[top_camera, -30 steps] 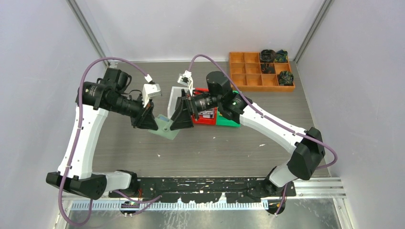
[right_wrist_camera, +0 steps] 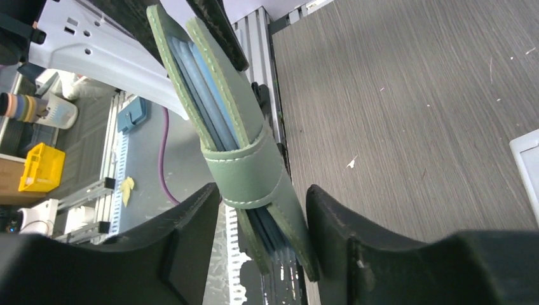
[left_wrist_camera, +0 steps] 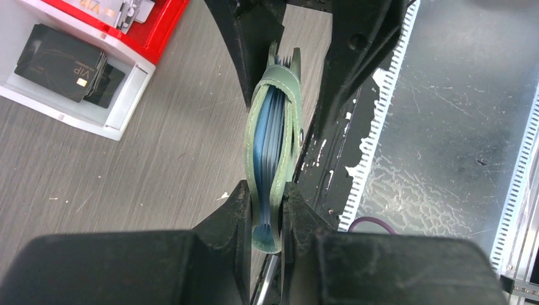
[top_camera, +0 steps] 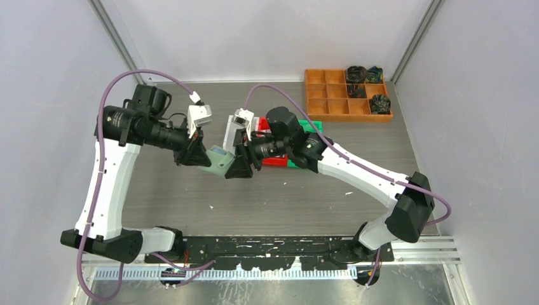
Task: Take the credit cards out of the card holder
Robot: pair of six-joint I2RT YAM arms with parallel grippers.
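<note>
The pale green card holder [top_camera: 218, 162] hangs above the table between my two grippers. In the left wrist view, my left gripper is shut on one end of the holder, with several blue and grey cards [left_wrist_camera: 269, 136] packed between its green walls. My right gripper has its fingers spread around the other end, where a stitched band [right_wrist_camera: 245, 171] crosses the holder. Space shows between the right fingertips and the holder on one side, so that gripper is open. Card edges also show between the walls in the right wrist view.
A white tray [left_wrist_camera: 121, 121] holds black cards, beside a red tray [left_wrist_camera: 166, 32] with other cards. A green tray [top_camera: 308, 126] is partly behind the right arm. An orange compartment box [top_camera: 321, 117] stands at the back right. Front table area is clear.
The holder and left gripper have shifted slightly toward the back of the table. My right gripper has turned and come slightly nearer the front, its fingers now around the holder's end.
</note>
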